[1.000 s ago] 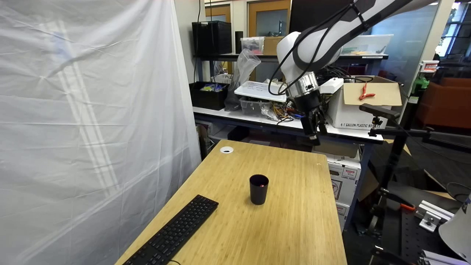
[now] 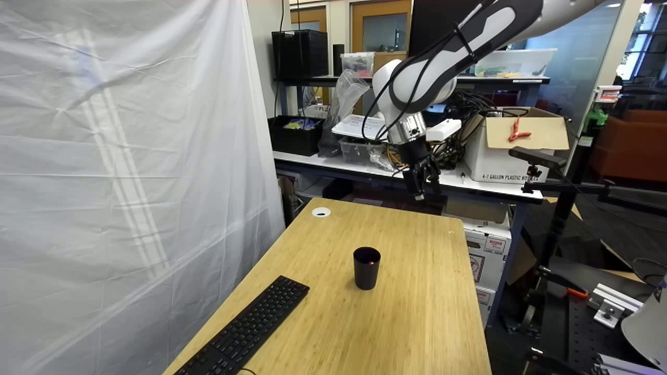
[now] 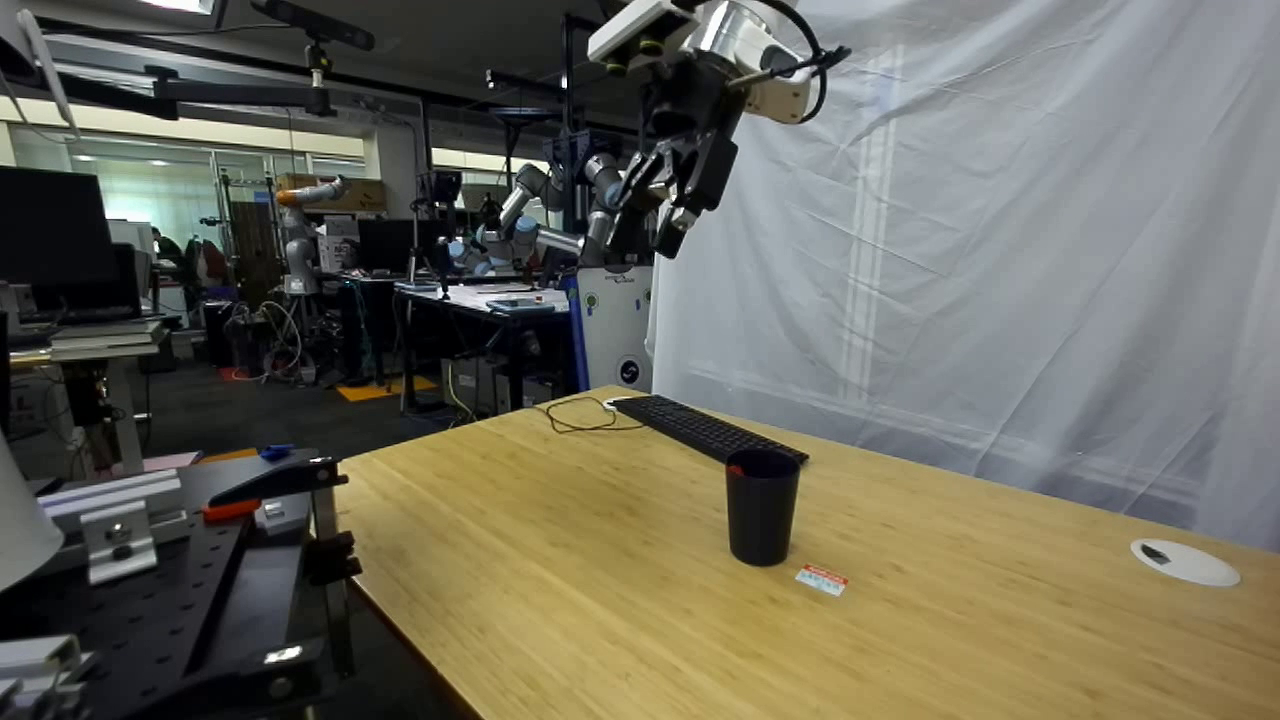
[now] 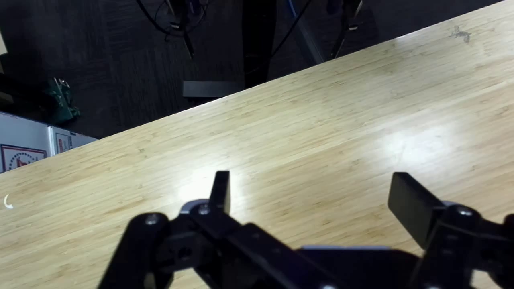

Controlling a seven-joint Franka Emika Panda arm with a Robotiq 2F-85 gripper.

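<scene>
A black cup stands upright near the middle of the wooden table, with something small and red showing inside its mouth. From the other side the same cup has a small red and white packet lying flat beside it; the cup hides this in exterior view 1. High above the table hangs my gripper, well clear of the cup. In the wrist view the gripper is open, its fingers wide apart with only bare tabletop beneath them.
A black keyboard with a cable lies along the table's curtain side. A white-rimmed hole sits in one corner of the table. Much of the surface is clear. Behind stands a shelf with boxes.
In exterior view 1 my arm and gripper have moved left and slightly downward. The cup and keyboard have stayed in place.
</scene>
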